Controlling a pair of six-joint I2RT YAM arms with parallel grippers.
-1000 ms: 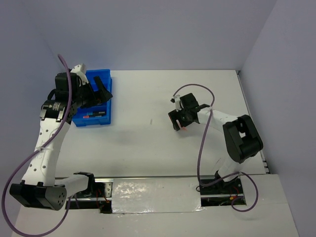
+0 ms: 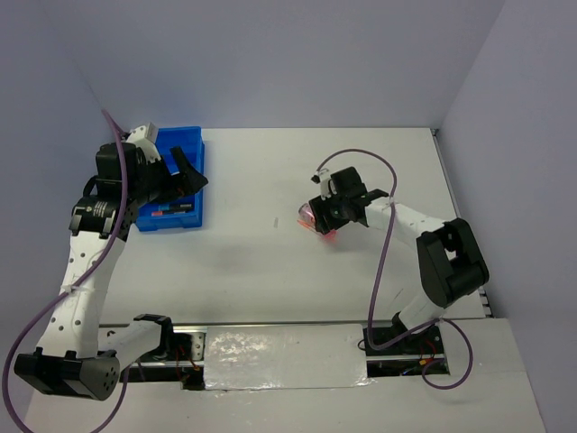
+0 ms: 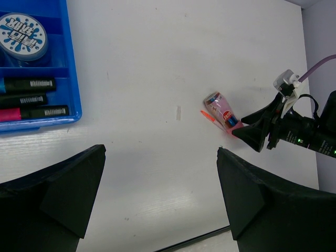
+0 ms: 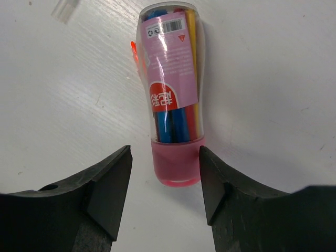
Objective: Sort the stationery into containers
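Observation:
A clear tube of coloured pens with a pink base lies at centre-right of the table, an orange item beside it. My right gripper is over the tube's pink end, fingers parted either side. My left gripper is open above the left side, nothing between its fingers. A blue compartmented container at the left holds black and pink markers in the front compartment and a round tub in another.
The table's middle and back are clear. Walls bound both sides and the back. A small pale strip lies left of the pens.
My right gripper has shifted slightly around the pen tube, exposing more of it in the top view. The left arm moved slightly a second ago and has since stayed nearly still.

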